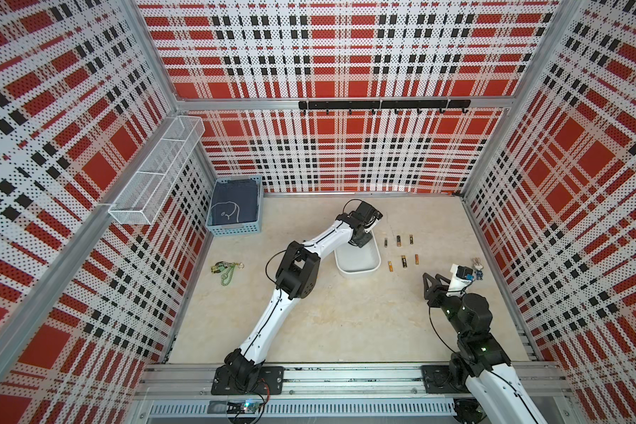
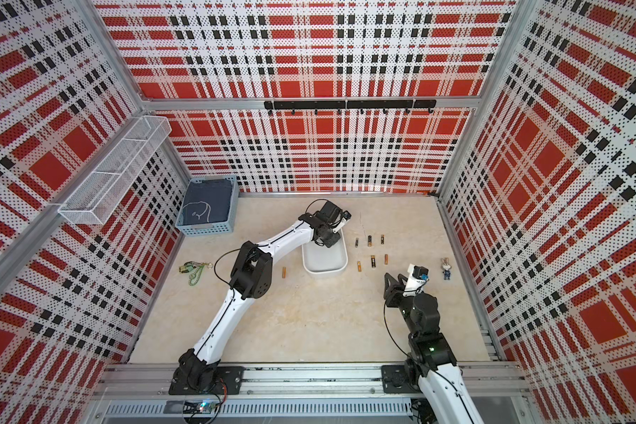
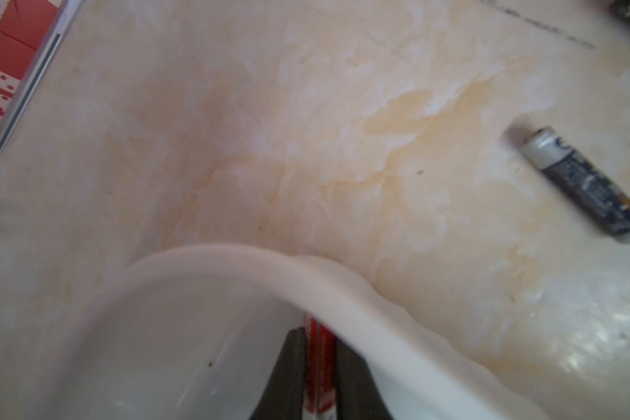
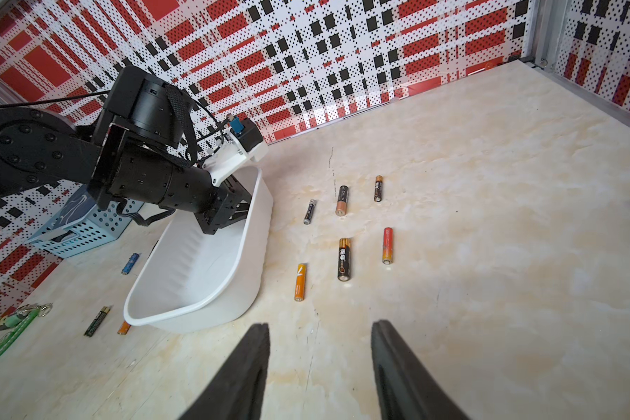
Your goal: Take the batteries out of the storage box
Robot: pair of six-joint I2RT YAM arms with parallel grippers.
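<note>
The white storage box (image 1: 357, 265) stands mid-table with my left gripper down inside it at the back end. In the left wrist view a red battery (image 3: 318, 343) is between the dark fingertips, partly hidden by the rim; whether they grip it I cannot tell. Several batteries lie on the table right of the box, including an orange one (image 4: 300, 282), a red one (image 4: 387, 245) and a black one (image 4: 343, 259); others lie left of it. My right gripper is at the front right, fingers apart, nothing between them.
A blue basket (image 1: 234, 227) stands at the back left. Keys with a green lanyard (image 1: 226, 272) lie at the left, a small figure (image 2: 446, 268) at the far right. The front middle of the table is clear.
</note>
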